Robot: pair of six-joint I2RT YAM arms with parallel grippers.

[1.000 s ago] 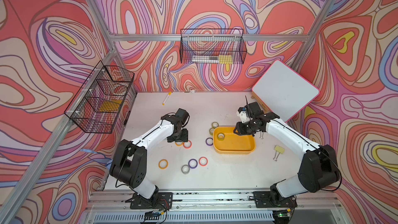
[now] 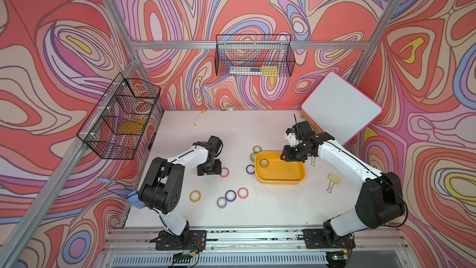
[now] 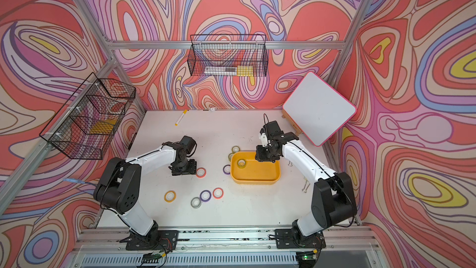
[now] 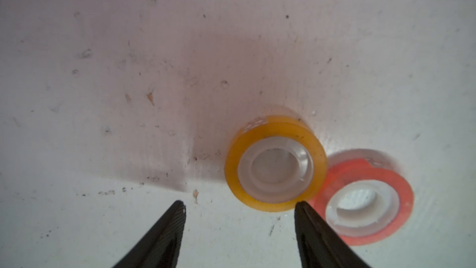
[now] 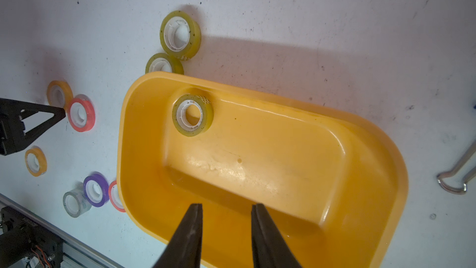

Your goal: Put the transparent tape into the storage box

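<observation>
My left gripper is open, low over the table just beside a yellow tape roll (image 4: pixel 275 201) that touches a pink-red roll (image 4: pixel 399 203); nothing is between its fingers. My right gripper is open and empty above the yellow storage box (image 5: pixel 262 89), whose far left corner holds one yellowish transparent tape roll (image 5: pixel 203 119). Two similar rolls, an upper one (image 5: pixel 192 39) and a partly hidden lower one (image 5: pixel 175 67), lie outside, behind the box's left end.
Purple (image 2: pixel 230 200), grey (image 2: pixel 221 206), red (image 2: pixel 246 194) and orange (image 2: pixel 198 197) rolls lie across the front left. A binder clip (image 2: pixel 334 178) is right of the box. A white board (image 2: pixel 339 106) stands at the back right. The middle back of the table is fairly clear.
My left gripper has moved down and slightly left toward the table near the yellow and pink-red rolls. The right arm has shifted only slightly.
</observation>
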